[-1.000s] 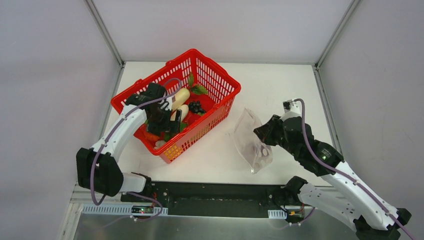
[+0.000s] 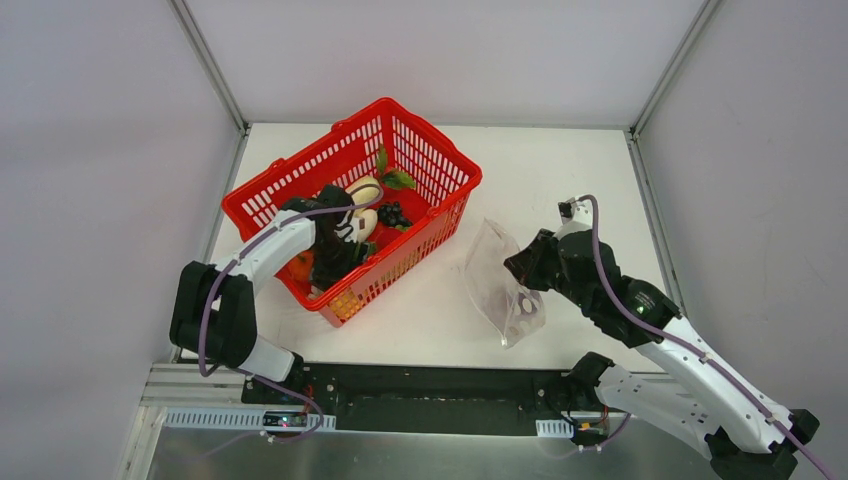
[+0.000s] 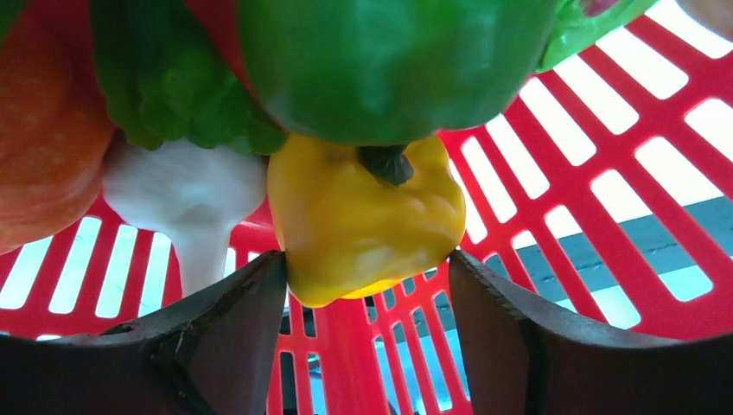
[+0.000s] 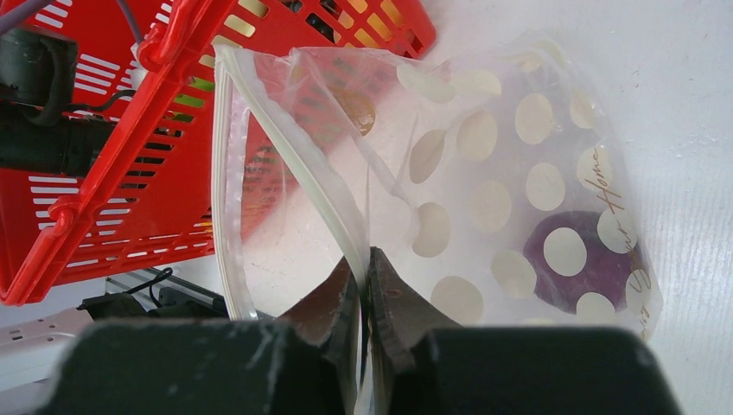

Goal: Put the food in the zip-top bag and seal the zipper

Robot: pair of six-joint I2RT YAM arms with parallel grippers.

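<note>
In the left wrist view, a yellow bell pepper (image 3: 367,216) sits between the fingertips of my left gripper. The fingers are part open, with the tips close against the pepper's two sides; whether they press on it cannot be told. That gripper reaches down into the red basket (image 2: 440,210). On the right, the clear dotted zip top bag (image 4: 484,173) hangs from my right gripper, which is shut on one side of its rim. The bag's mouth gapes toward the basket, and I see a purple food item inside.
Around the yellow pepper lie a green pepper (image 3: 389,69), a white garlic-like bulb (image 3: 186,186) and an orange vegetable (image 3: 39,138). Dark grapes (image 2: 393,214) and leaves rest farther along the basket. The white table (image 2: 560,160) is clear behind the bag.
My left gripper has moved lower and slightly right within the basket, toward its near corner. The right arm and the bag have barely shifted.
</note>
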